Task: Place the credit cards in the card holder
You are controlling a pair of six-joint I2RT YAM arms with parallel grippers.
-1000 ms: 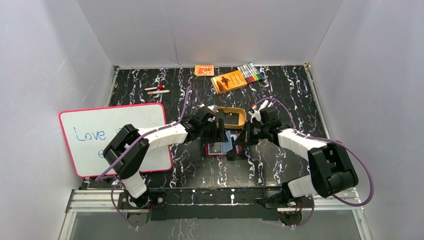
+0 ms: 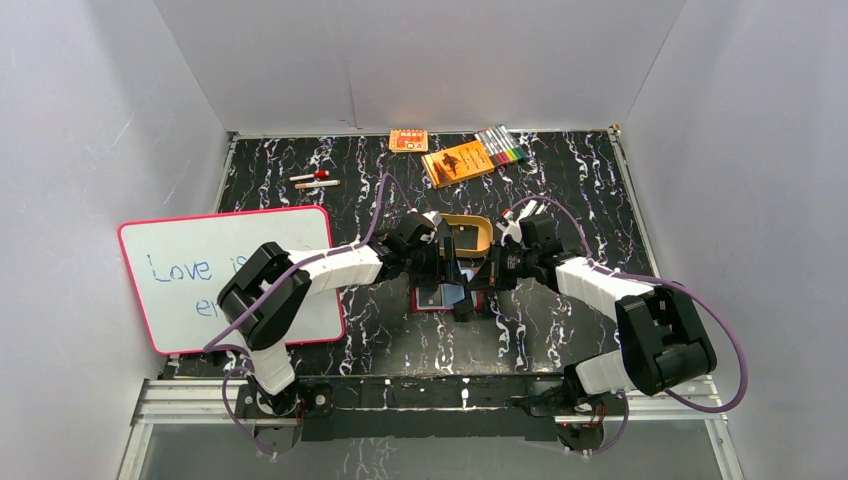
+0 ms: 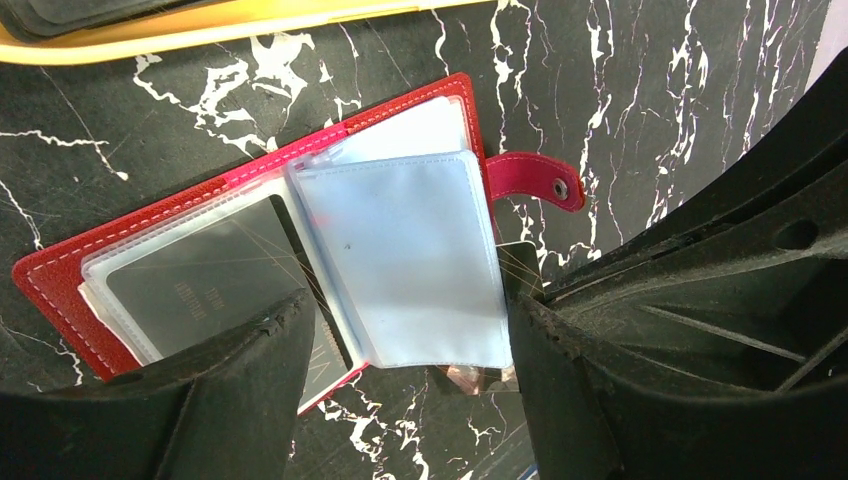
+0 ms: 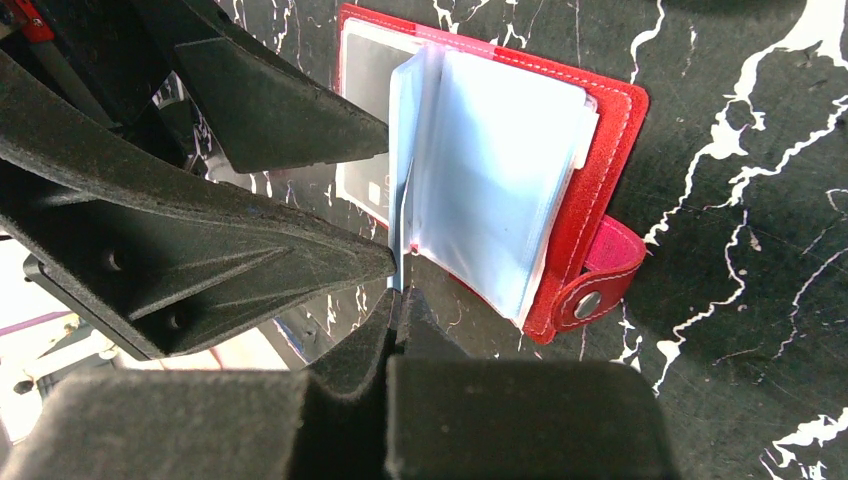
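The red card holder lies open on the black marbled table, a dark card behind the window of its left side. Its clear bluish sleeve page stands raised and looks nearly edge-on in the right wrist view. A dark card with thin gold lines shows past that page's right edge; the page covers most of it. My right gripper is shut on this card's edge, beside the page. My left gripper stands open over the holder; its fingers come up close to the page, with no grip visible.
Behind the holder sits a yellow tray with a dark item inside. A whiteboard lies left, under the left arm. An orange book, a small notebook and markers lie further back. The front table area is clear.
My left gripper has shifted slightly right, toward the raised sleeve page. The right arm shows no visible movement.
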